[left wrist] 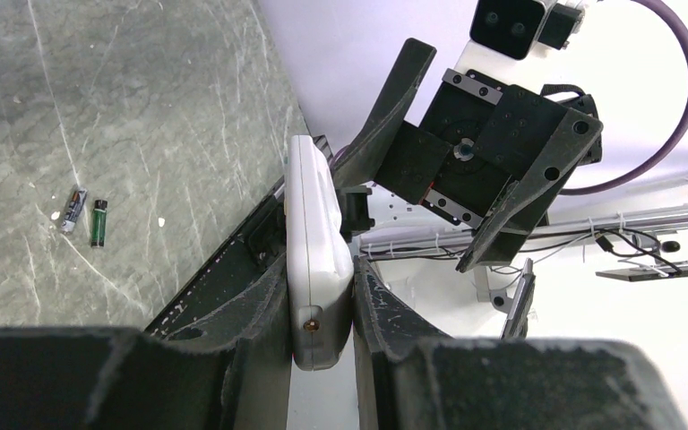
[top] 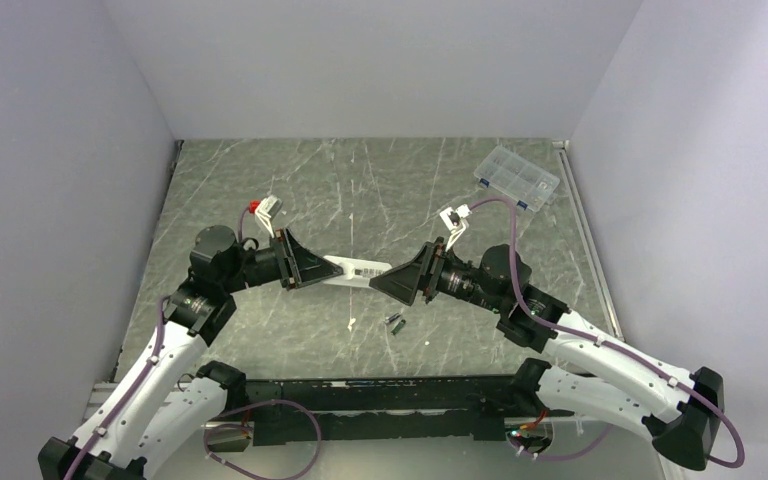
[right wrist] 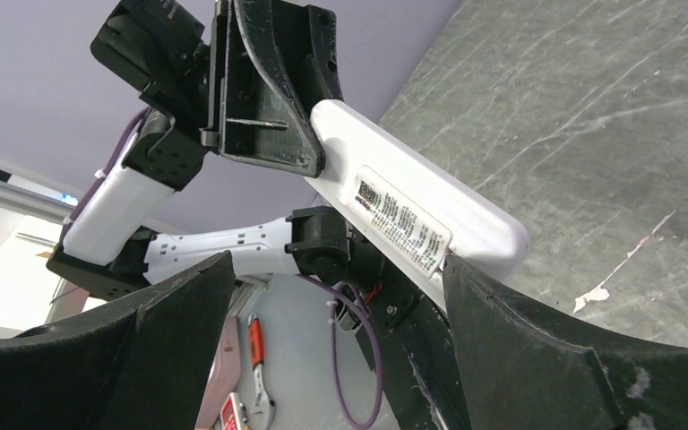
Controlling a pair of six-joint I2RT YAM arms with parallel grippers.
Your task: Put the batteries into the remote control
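Observation:
My left gripper is shut on the white remote control [right wrist: 417,193], held horizontally above the table, its labelled face showing in the right wrist view. My right gripper [top: 392,279] is part open at the remote's other end, its fingertips very close to it; whether they touch is unclear. Two small batteries, one silver-blue [left wrist: 74,209] and one green [left wrist: 98,223], lie on the marble table [top: 260,170] below.
A clear plastic compartment box [top: 517,178] stands at the back right. Walls enclose the table on three sides, and a dark edge [top: 380,390] runs along the front. The back middle is clear.

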